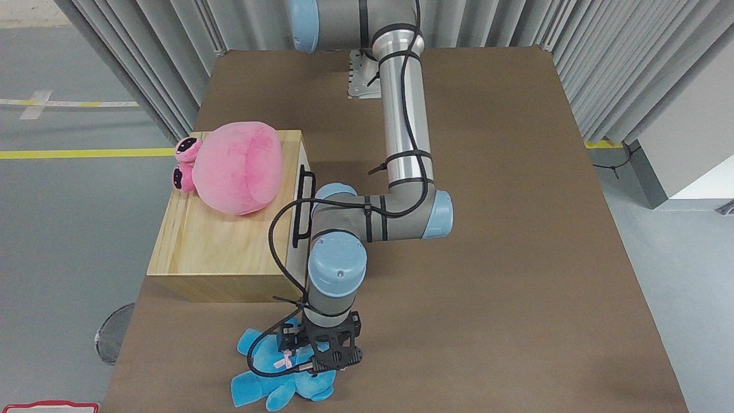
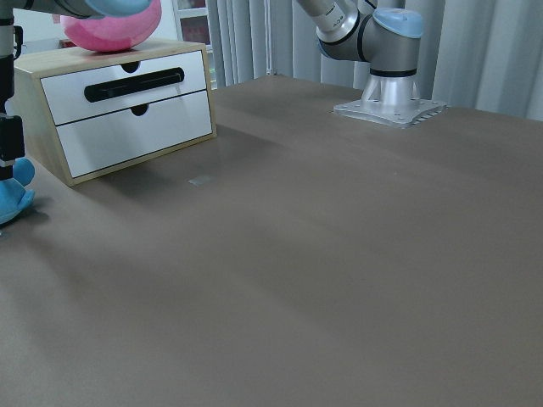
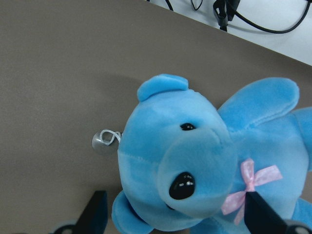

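A blue plush bear (image 1: 258,385) with a pink bow lies on the table in front of the wooden drawer box, its face filling much of the wrist view (image 3: 180,151). My gripper (image 1: 323,354) is low over the bear's head in the front view; in the wrist view its two dark fingertips are wide apart, either side of the head, open. In the left view the bear (image 2: 13,195) shows only at the left edge, partly cut off.
The wooden box (image 1: 213,248) with white drawers (image 2: 136,127) stands at the table's left, a pink plush (image 1: 237,165) on top. The brown table (image 1: 516,275) is clear to the right.
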